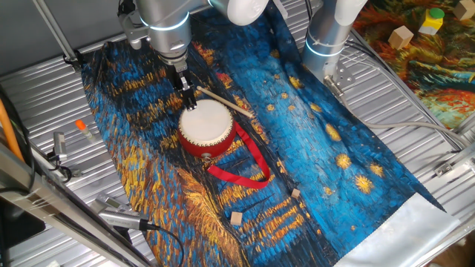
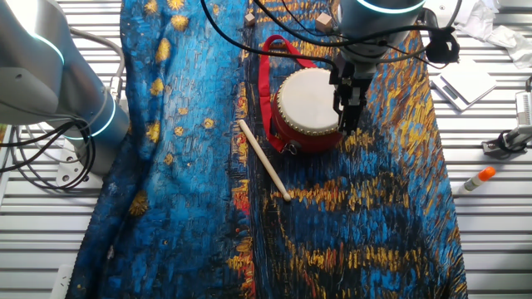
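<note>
A red drum with a white skin (image 1: 206, 122) stands upright on the painted cloth. Its red strap (image 1: 252, 165) lies looped out beside it. Over the rim of the drum, on the side toward the arm, is my black gripper (image 1: 191, 107); in the other exterior view the gripper (image 2: 342, 116) overlaps the drum's edge (image 2: 309, 100). Nothing clearly shows between its fingers, and how far the fingers stand apart is too small to make out. A pale wooden drumstick (image 2: 264, 159) rests on the cloth near the drum, apart from the gripper.
Two small wooden cubes (image 1: 236, 218) (image 1: 295, 193) lie beyond the strap. An orange-capped marker (image 1: 83, 127) is off the cloth's edge. Dark cables (image 2: 274, 43) hang across the second view. The blue part of the cloth (image 2: 187, 199) is clear.
</note>
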